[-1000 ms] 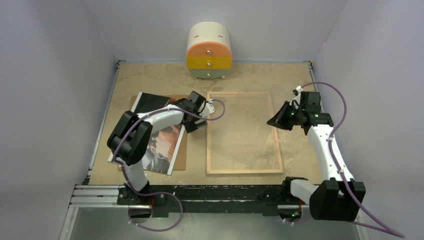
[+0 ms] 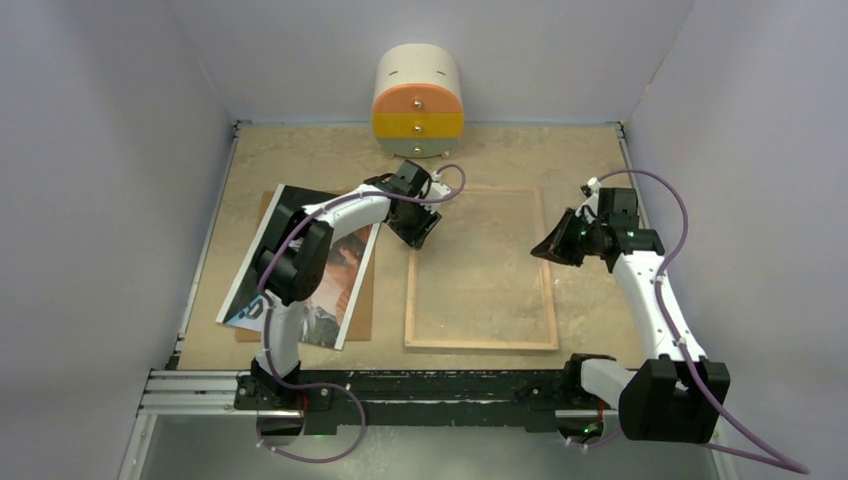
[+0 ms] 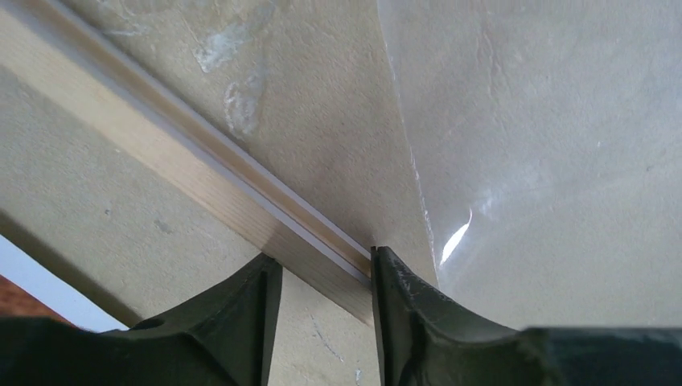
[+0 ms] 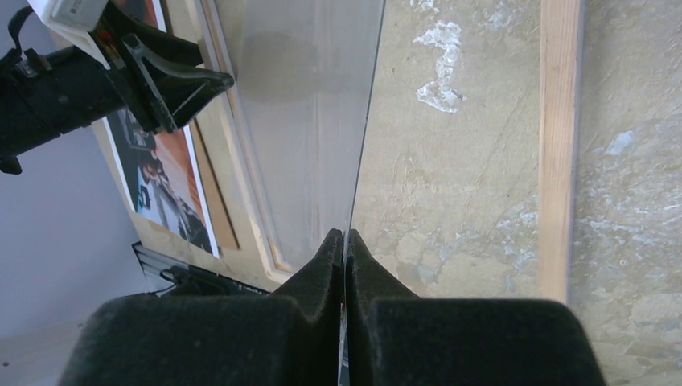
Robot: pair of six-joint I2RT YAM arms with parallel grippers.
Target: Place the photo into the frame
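Observation:
The light wooden frame lies on the table, its left rail between the fingers of my left gripper. That gripper is part open, one finger on each side of the rail near its upper left corner. My right gripper is shut on the edge of a thin clear sheet, tilted over the frame. From above, this gripper is at the frame's right rail. The photo lies left of the frame, partly hidden by my left arm.
Beneath the photo a brown board shows. A small rounded chest with coloured drawers stands at the back, behind my left gripper. Bare table is free at the back right.
My left gripper has moved up and right from beside the frame to its left rail, and its fingers have drawn closer together. The frame has slid slightly left. The right arm is almost still.

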